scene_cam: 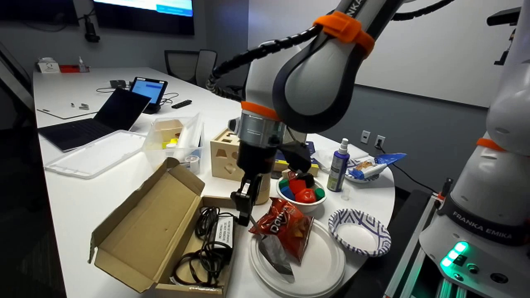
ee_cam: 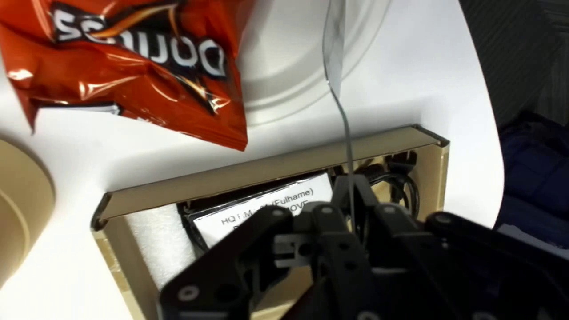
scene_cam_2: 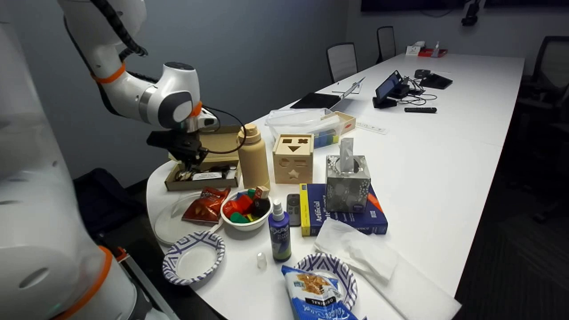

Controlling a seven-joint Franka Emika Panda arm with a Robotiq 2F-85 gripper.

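Note:
My gripper (scene_cam: 244, 216) is shut on the thin metal handle of a silver cake server (scene_cam: 275, 255). In the wrist view the fingers close around the handle, and the narrow edge of the server (ee_cam: 344, 120) runs up out of the fingers. Its broad blade points down over the white plate (scene_cam: 328, 273); I cannot tell whether the tip touches it. A red Doritos bag (scene_cam: 285, 223) lies partly on that plate, beside the blade. From the second exterior view, my gripper (scene_cam_2: 190, 165) stands above the cardboard box, and the server cannot be made out.
The open cardboard box (scene_cam: 164, 258) holds black cables and a labelled adapter (scene_cam: 225, 231). A tan bottle (scene_cam_2: 253, 160), a bowl of coloured blocks (scene_cam_2: 246, 225) and a wooden shape box (scene_cam_2: 293, 160) stand close by. An empty patterned bowl (scene_cam: 360, 232) sits near the table edge.

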